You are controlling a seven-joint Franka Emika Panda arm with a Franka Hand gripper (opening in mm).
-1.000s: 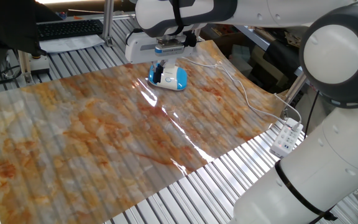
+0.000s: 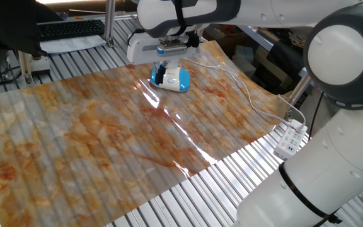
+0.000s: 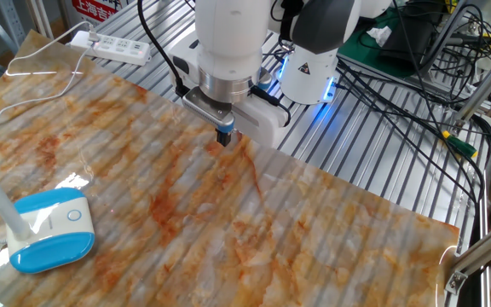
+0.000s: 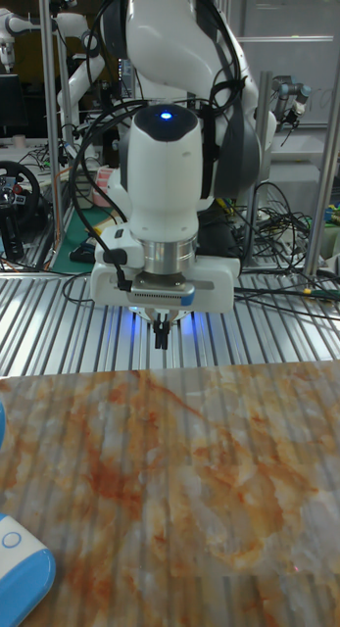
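Observation:
A white and blue desk lamp stands on the marbled sheet; its base (image 3: 51, 228) with a round button shows at the left in exterior view 2. That lamp base (image 2: 175, 80) also appears beyond my gripper (image 2: 159, 74) in exterior view 1. My gripper (image 3: 223, 136) hangs above the sheet, well apart from the lamp. In exterior view 3 the dark fingers (image 4: 160, 336) of my gripper point down, close together, with nothing visible between them. Only part of the lamp base (image 4: 16, 564) shows there, at the lower left.
The marbled sheet (image 2: 74, 145) is bare apart from the lamp, over a ribbed metal table (image 2: 197, 198). A white power strip (image 2: 290, 140) lies at one edge with a white cable. Black cables (image 3: 399, 107) lie beside the arm's base. A keyboard (image 2: 71, 29) sits at the back.

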